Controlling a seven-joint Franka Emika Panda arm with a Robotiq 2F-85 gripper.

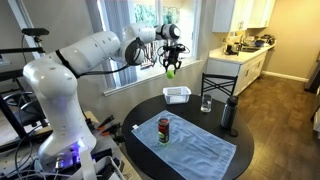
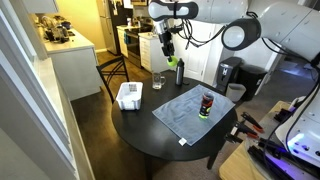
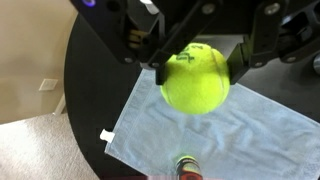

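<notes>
A yellow-green tennis ball [image 3: 196, 80] is held between the fingers of my gripper [image 1: 170, 66], which is shut on it. In exterior view 1 the ball [image 1: 170, 73] hangs in the air above and behind the white bin [image 1: 177, 95]. Exterior view 2 shows the ball [image 2: 171, 62] high over the table, to the right of the bin [image 2: 130, 96]. A red can with green near its bottom stands on the blue cloth [image 1: 188, 150]; part of that can [image 3: 188, 168] shows at the bottom of the wrist view.
On the round black table [image 1: 150, 108] stand a clear glass [image 1: 206, 103] and a dark bottle [image 1: 229, 112] at the right. A black chair [image 1: 219, 85] is behind them. A small white object [image 1: 135, 127] lies by the cloth's left edge.
</notes>
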